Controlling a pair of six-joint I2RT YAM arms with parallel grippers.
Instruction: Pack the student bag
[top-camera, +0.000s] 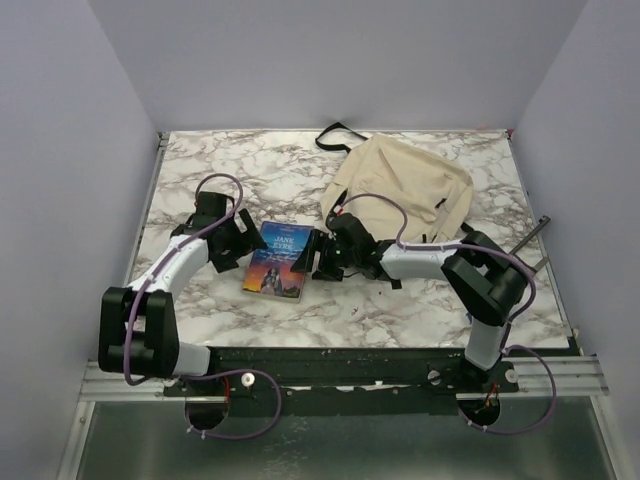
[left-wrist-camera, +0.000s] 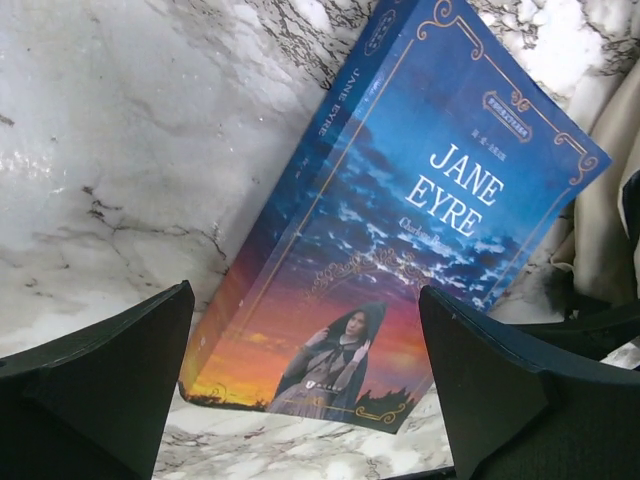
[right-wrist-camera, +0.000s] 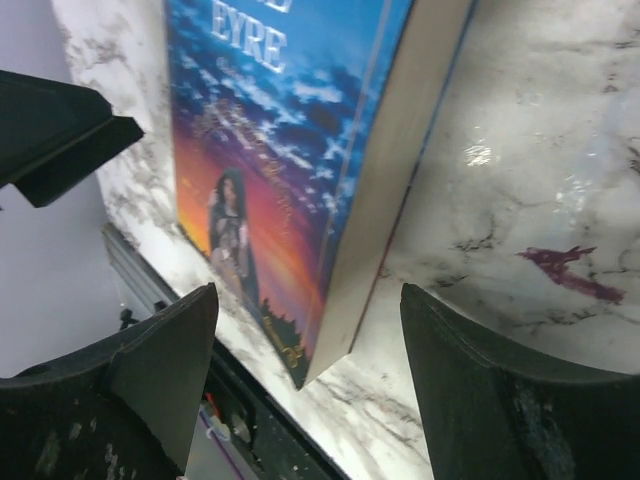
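Note:
A blue Jane Eyre book (top-camera: 276, 260) (left-wrist-camera: 390, 230) (right-wrist-camera: 276, 170) lies flat on the marble table. My left gripper (top-camera: 242, 243) is open beside the book's left edge; in its wrist view the book shows beneath and between the fingers. My right gripper (top-camera: 318, 250) is open at the book's right edge, the book's side between its fingertips in its wrist view. The cream canvas bag (top-camera: 405, 180) lies at the back right, a black strap at its top, partly covered by the right arm.
The marble table (top-camera: 210, 160) is clear at the back left and along the front. Grey walls enclose the sides and back. A dark rod (top-camera: 528, 234) sits at the right edge.

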